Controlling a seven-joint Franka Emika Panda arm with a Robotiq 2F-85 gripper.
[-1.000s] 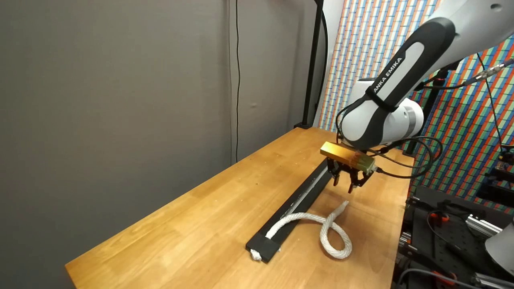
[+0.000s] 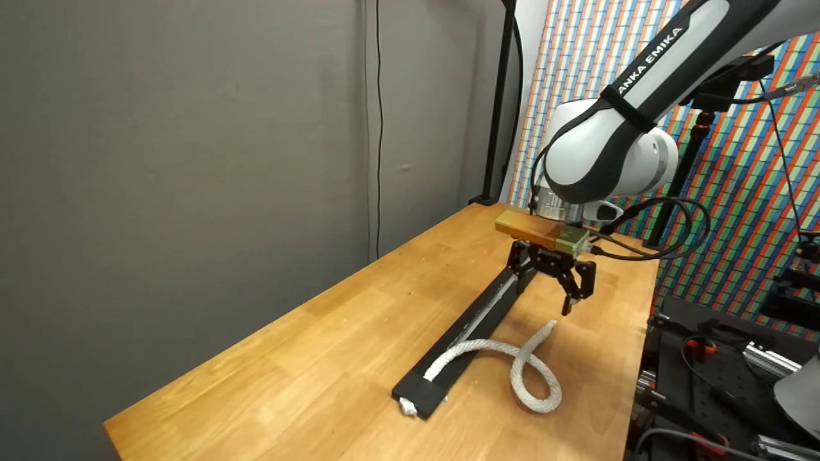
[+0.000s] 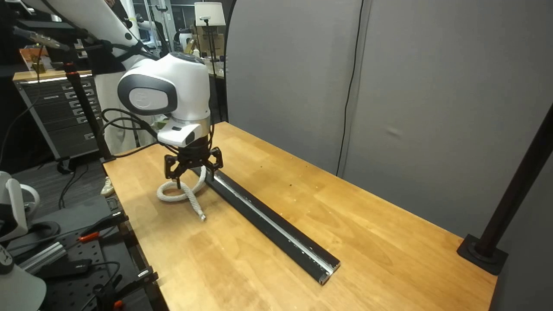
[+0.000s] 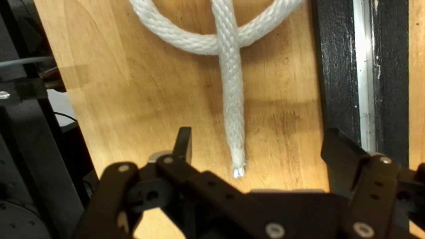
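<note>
A white braided rope (image 2: pixel 535 384) lies on the table in a loop that crosses itself. One end is fixed at the near end of a long black bar (image 2: pixel 492 307) with a pale groove; the other end lies free on the wood. In the wrist view the rope (image 4: pixel 232 87) points its frayed tip down toward my gripper, whose fingers are spread wide on either side of it. From the first exterior view my open gripper (image 2: pixel 544 293) hangs above the table, beyond the rope's free end. Nothing is between its fingers.
Bare wooden table (image 2: pixel 307 369) stretches left of the bar. The second exterior view shows a black pole's foot (image 3: pixel 482 254) at a table corner. Dark equipment (image 2: pixel 715 384) stands past the right edge, and a grey partition (image 2: pixel 192 153) runs behind.
My gripper has risen slightly and shifted a little left in the first exterior view, and its fingers have spread wider. The rope and bar have stayed put.
</note>
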